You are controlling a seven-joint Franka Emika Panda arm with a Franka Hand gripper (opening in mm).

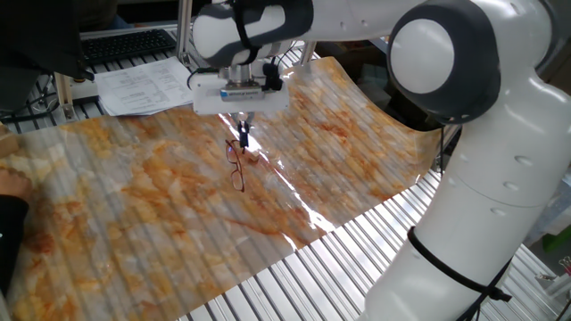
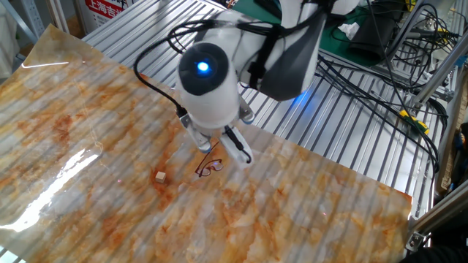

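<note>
A pair of dark reddish-framed glasses (image 1: pixel 236 178) hangs from my gripper (image 1: pixel 244 143) in exterior view 1, one lens below the other. The dark fingers are shut on the glasses near their upper end. From exterior view 2, the glasses (image 2: pixel 210 169) show below the arm's wrist, with a thin temple running up towards the gripper's white housing. That housing hides the fingertips there. The glasses appear raised above the marbled sheet, though their exact height cannot be told.
A small pale block (image 2: pixel 160 177) lies on the marbled sheet (image 2: pixel 307 219), left of the glasses. Papers (image 1: pixel 144 86) and a keyboard (image 1: pixel 129 45) lie at the back left. Someone's hand (image 1: pixel 15 185) rests at the left edge. Much of the sheet is clear.
</note>
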